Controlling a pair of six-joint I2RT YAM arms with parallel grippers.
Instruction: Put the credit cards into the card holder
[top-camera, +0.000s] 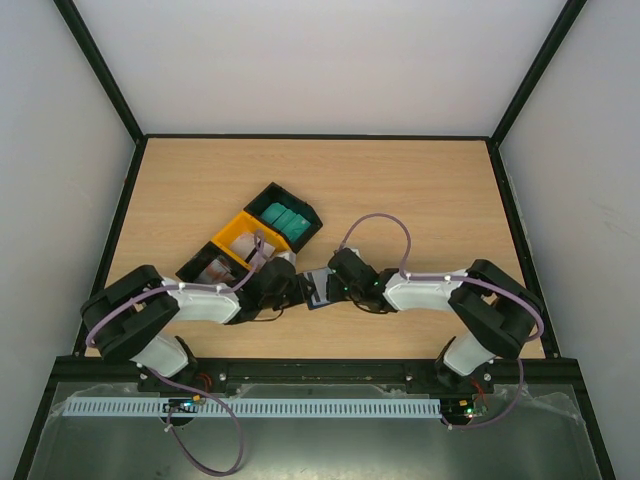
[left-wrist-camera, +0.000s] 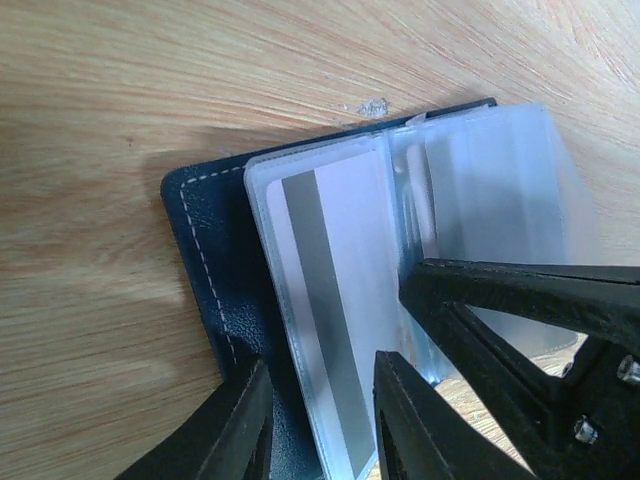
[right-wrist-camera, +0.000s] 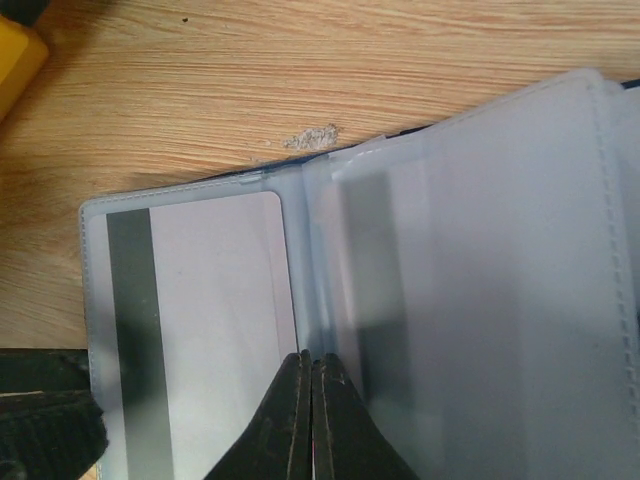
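Observation:
The card holder (top-camera: 318, 288) lies spread on the table between the two arms, its dark blue cover (left-wrist-camera: 222, 260) under clear sleeves. A white card with a dark stripe (right-wrist-camera: 205, 310) sits inside the sleeve on the left, and a second striped card (right-wrist-camera: 400, 300) shows dimly through the sleeves on the right. My left gripper is partly open at the holder's left edge, its fingertips apart with nothing seen held between them. Over the holder's fold, my right gripper is shut, its tips together and nothing showing between them.
Left of the holder stands a row of bins: a black one (top-camera: 318, 222) with teal items, a yellow one (top-camera: 222, 238) with pale cards, and another dark one (top-camera: 187, 270). The table's back and right are clear.

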